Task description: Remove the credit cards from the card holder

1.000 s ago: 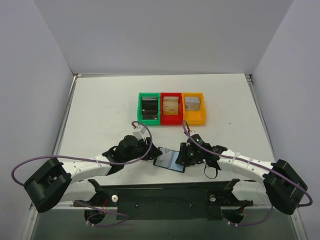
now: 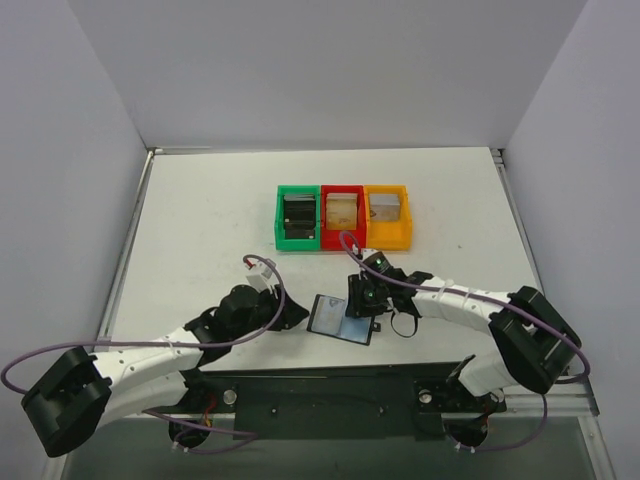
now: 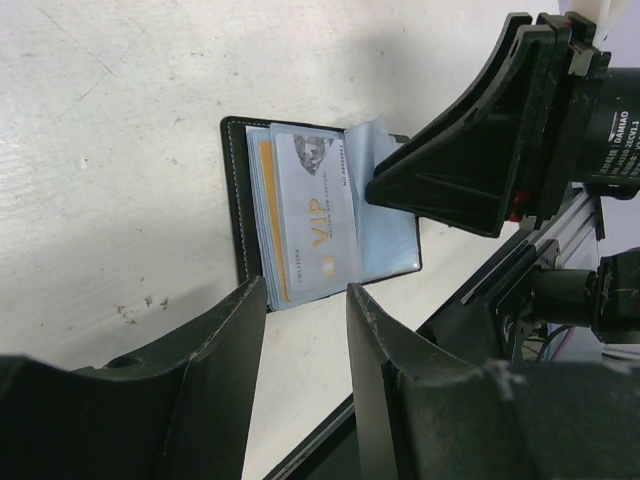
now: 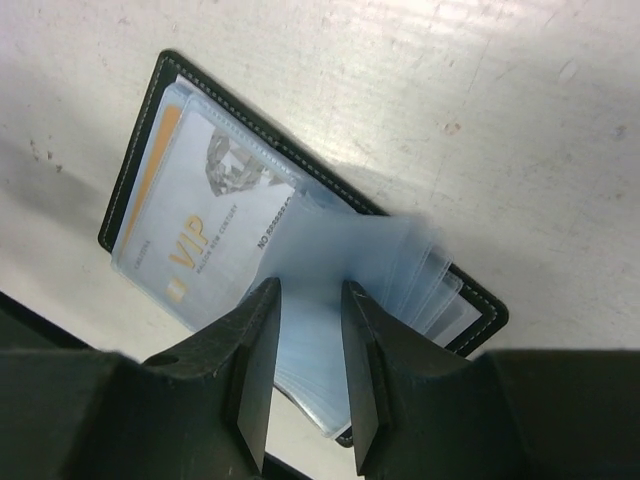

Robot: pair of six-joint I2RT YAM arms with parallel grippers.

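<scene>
The open card holder (image 2: 327,316) lies on the table, dark-edged with clear blue sleeves. A white VIP card (image 3: 315,205) shows in it, with an orange-edged layer beside it. My right gripper is shut on the crumpled clear sleeve at the holder's right side, pinching it. My left gripper hangs just left of the holder in the top view, part open, with nothing visible between its fingers.
Green (image 2: 282,222), red (image 2: 342,241) and orange (image 2: 388,238) bins with contents stand behind the holder. The table (image 2: 200,220) is clear on both sides; its front edge is close below the holder.
Both arms have shifted: the left gripper moved leftward, away from the holder, and the right gripper moved slightly up and left.
</scene>
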